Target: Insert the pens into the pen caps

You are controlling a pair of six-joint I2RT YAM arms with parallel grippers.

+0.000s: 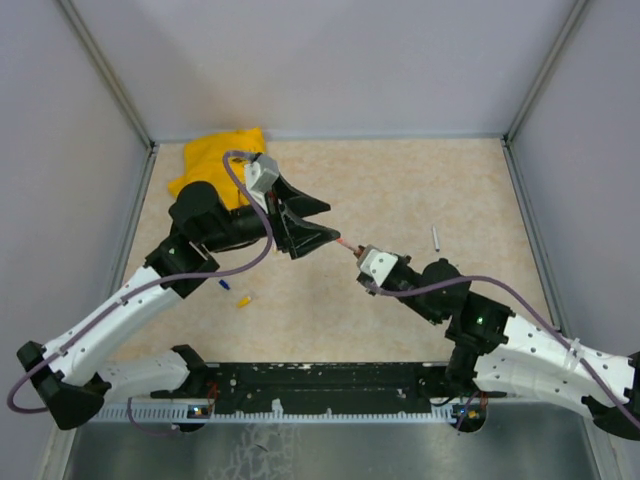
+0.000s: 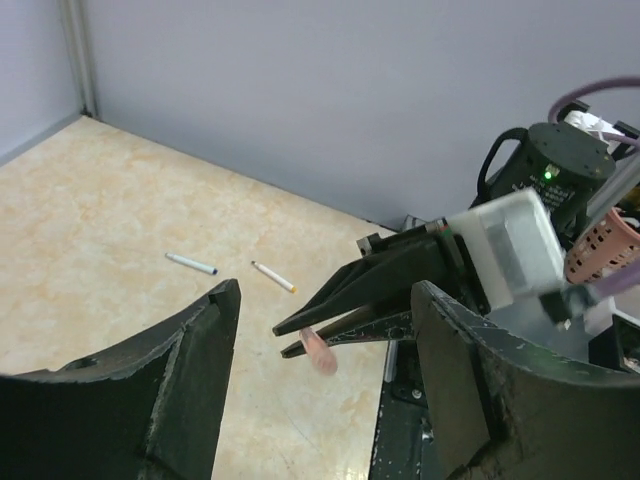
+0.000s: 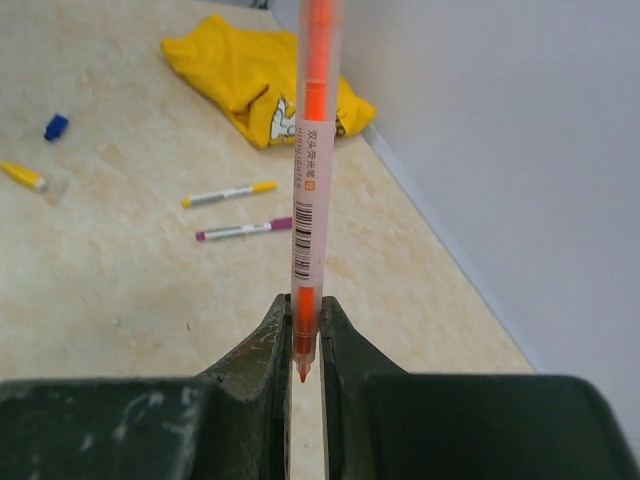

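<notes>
My right gripper [image 1: 364, 255] is shut on a pink-orange highlighter pen [image 3: 308, 200], which stands upright in the right wrist view and points toward my left gripper. My left gripper [image 1: 330, 225] stands open around the pen's far end, with that end [image 2: 318, 350] seen between and beyond its fingers; contact cannot be told. A yellow pen [image 3: 230, 194] and a purple pen [image 3: 245, 230] lie on the table, as do a white pen [image 2: 190, 263] and another slim pen [image 2: 273, 277].
A yellow cloth [image 1: 210, 160] lies at the back left. A blue cap [image 3: 56, 127] and a yellow piece [image 3: 22, 175] are on the left of the table. Walls border the sides and back; the table's middle back is clear.
</notes>
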